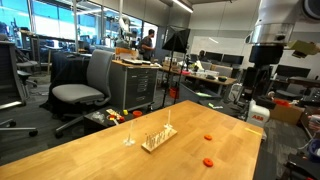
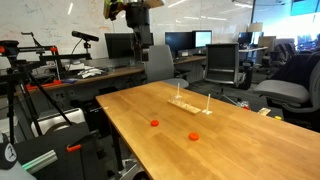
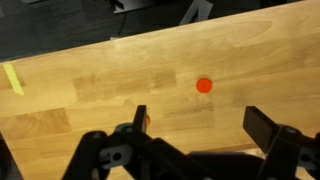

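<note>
Two small red discs lie flat on the wooden table, one nearer (image 1: 208, 162) and one farther (image 1: 208, 137) in exterior view 1. In the wrist view, one red disc (image 3: 204, 86) shows clearly beyond the fingertips, while the other red disc (image 3: 147, 121) is partly hidden by the left finger. High above the table, my gripper is open, its fingers wide apart with nothing between them. A light wooden rack with pegs (image 1: 159, 138) stands farther along the table, away from the discs.
Thin white posts (image 1: 129, 133) stand by the rack, with a red item (image 1: 137, 113) behind. An office chair (image 1: 88, 90) is beside the table (image 1: 60, 158). Much of the tabletop around the discs is clear.
</note>
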